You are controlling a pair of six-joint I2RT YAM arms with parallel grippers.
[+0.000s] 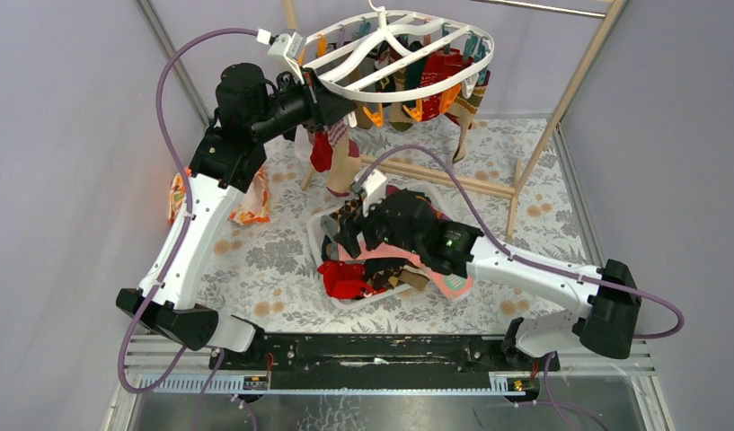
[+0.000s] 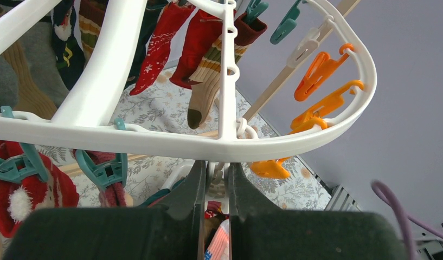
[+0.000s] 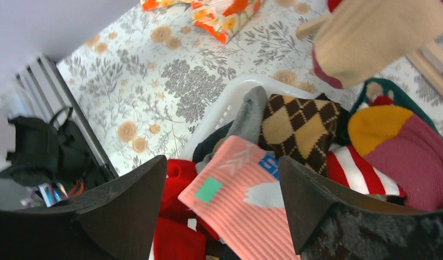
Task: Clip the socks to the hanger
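Observation:
The white hanger (image 1: pixel 426 88) holds socks on teal and orange clips, with empty orange clips (image 2: pixel 319 73) at its right. My left gripper (image 1: pixel 334 101) is shut on a white part under the hanger's rim, centred in the left wrist view (image 2: pixel 217 181). My right gripper (image 1: pixel 349 235) hangs open over the sock basket (image 3: pixel 213 114), above a pink striped sock (image 3: pixel 235 206) lying on the pile, with nothing seen held.
The basket also holds red, grey and argyle socks. An orange patterned bag (image 1: pixel 251 202) lies at the left. The wooden rack (image 1: pixel 579 76) frames the back. Patterned floor is bare either side of the basket.

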